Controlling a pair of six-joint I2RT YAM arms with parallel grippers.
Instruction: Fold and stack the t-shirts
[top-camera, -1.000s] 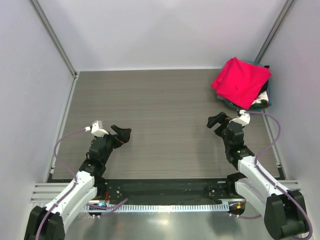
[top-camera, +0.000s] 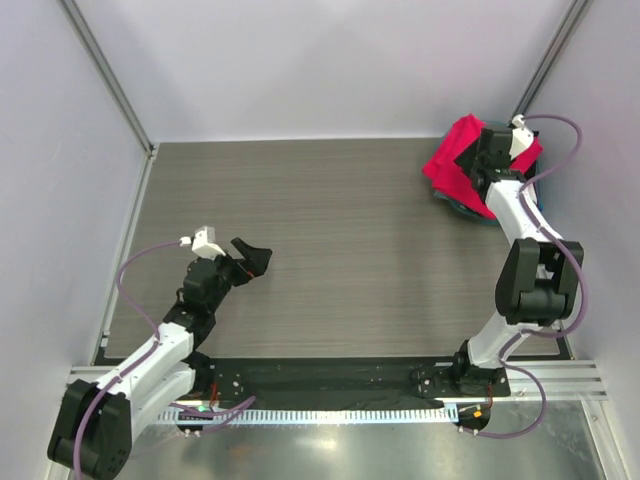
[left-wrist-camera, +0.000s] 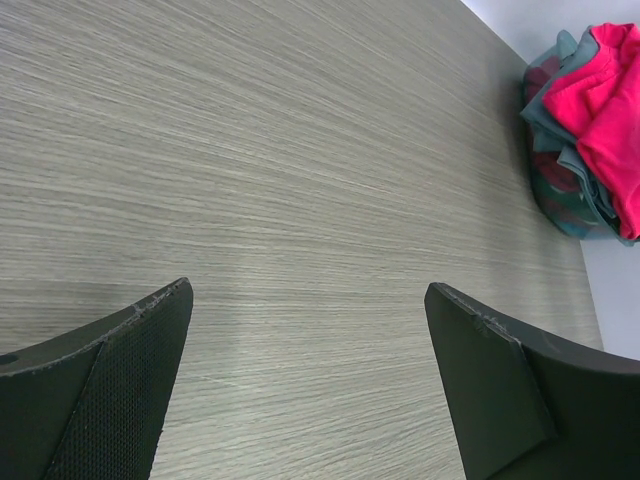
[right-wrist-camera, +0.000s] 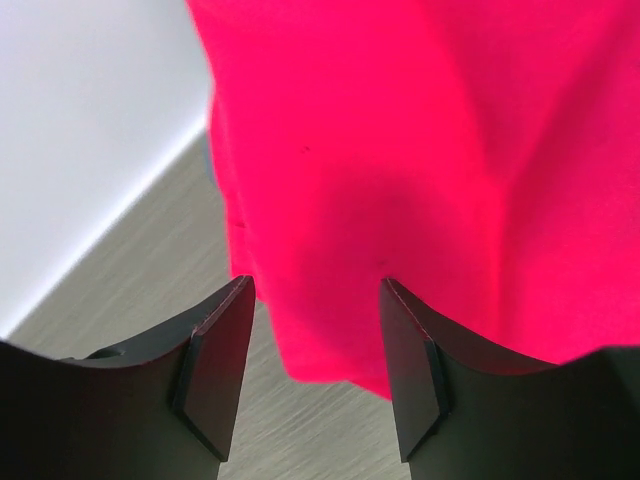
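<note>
A bright red shirt (top-camera: 452, 158) lies crumpled on top of a pile in a container at the back right corner. My right gripper (top-camera: 463, 163) is over that shirt, its fingers parted. In the right wrist view the red cloth (right-wrist-camera: 370, 220) fills most of the picture behind the fingertips (right-wrist-camera: 240, 300), and whether they touch it cannot be told. My left gripper (top-camera: 258, 258) hangs open above the bare left part of the table, with only table surface between its fingers.
The container (left-wrist-camera: 560, 195) under the red cloth also holds grey-green and dark cloth, and stands close to the back and right walls. The rest of the wooden table (top-camera: 330, 230) is empty. Purple cables (top-camera: 570, 260) loop along both arms.
My right arm has reached from the table's right front to over the red shirt, covering part of the pile. The left gripper has shifted slightly right and toward the back.
</note>
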